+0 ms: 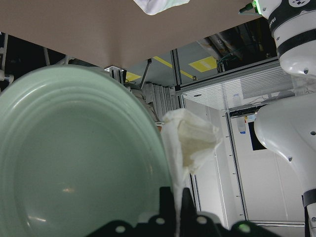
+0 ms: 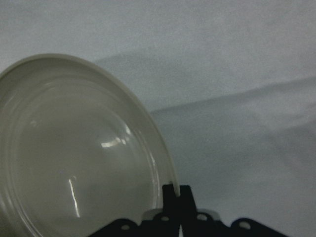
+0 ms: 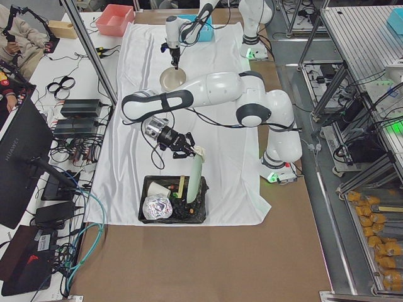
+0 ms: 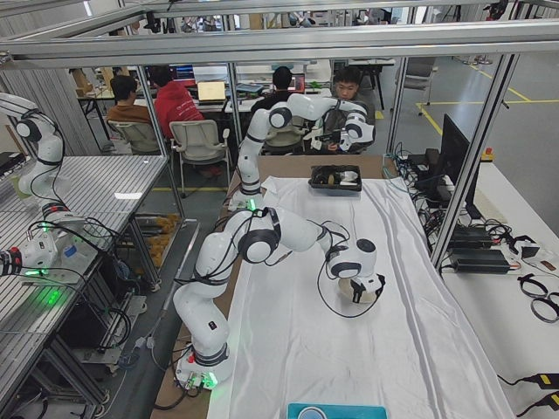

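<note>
My left gripper (image 3: pixel 187 149) holds a pale green plate (image 3: pixel 195 177) steeply tilted over the black tray (image 3: pixel 143 207), with a cream cloth or paper (image 1: pixel 190 138) at the rim between its fingers. In the tray are a yellow item (image 3: pixel 181 187), a white piece (image 3: pixel 157 189) and a foil-covered round thing (image 3: pixel 157 207). My right gripper is shut on the rim of a beige dish (image 2: pixel 79 138) over the white sheet.
A blue bin (image 4: pixel 336 412) stands beyond the dish at the sheet's end. A pink bin (image 3: pixel 114 19) is on the side table. The sheet (image 3: pixel 233 201) is clear around the tray and dish.
</note>
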